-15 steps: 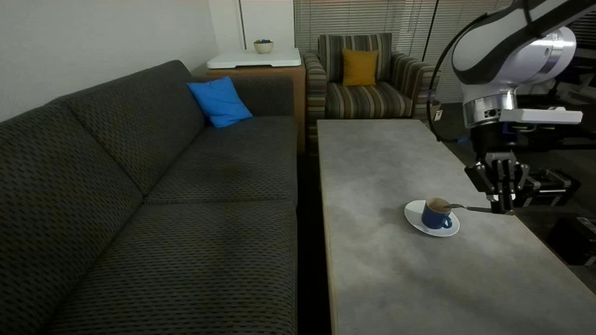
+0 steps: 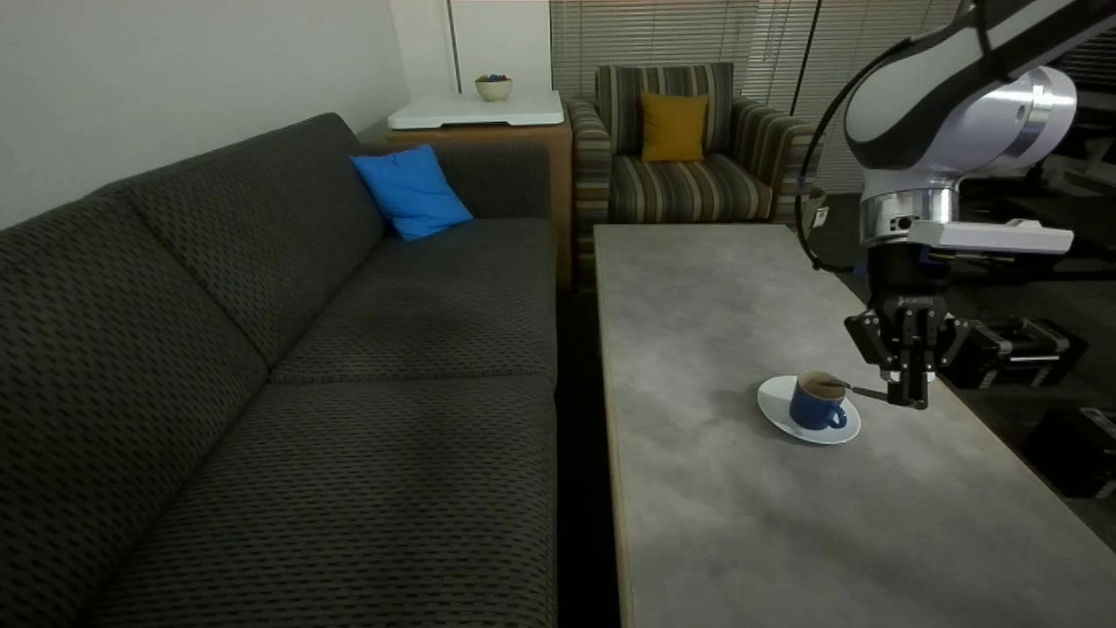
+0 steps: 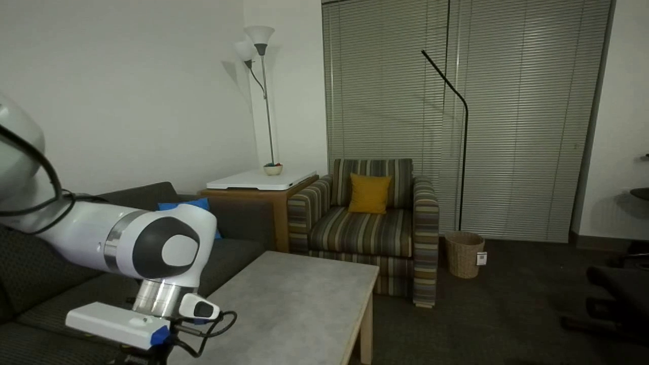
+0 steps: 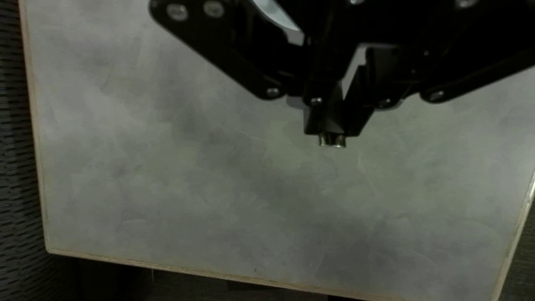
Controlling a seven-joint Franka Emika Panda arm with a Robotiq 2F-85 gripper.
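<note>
A blue mug [image 2: 816, 403] stands upright on a white saucer [image 2: 776, 399] on the grey table. My gripper [image 2: 908, 399] is to the right of the mug, pointing down, shut on a thin dark spoon [image 2: 869, 393]. The spoon reaches left, its far end overlapping the mug's opening; I cannot tell whether it is inside or just above. In the wrist view, a short metallic handle end [image 4: 332, 141] sticks out past the closed fingertips of the gripper. The gripper's tips are out of frame in exterior view 2.
The table [image 2: 722, 502] is bare around the saucer, with a sofa [image 2: 418, 460] along its left side. Something small and white shows behind the gripper, mostly hidden. A striped armchair [image 3: 371, 234] and a wicker basket [image 3: 464, 252] stand beyond the table.
My gripper has shifted left toward the mug with the spoon, its wrist now more upright. The spoon's end has moved from the mug's right rim to over its opening. Mug and saucer are unmoved.
</note>
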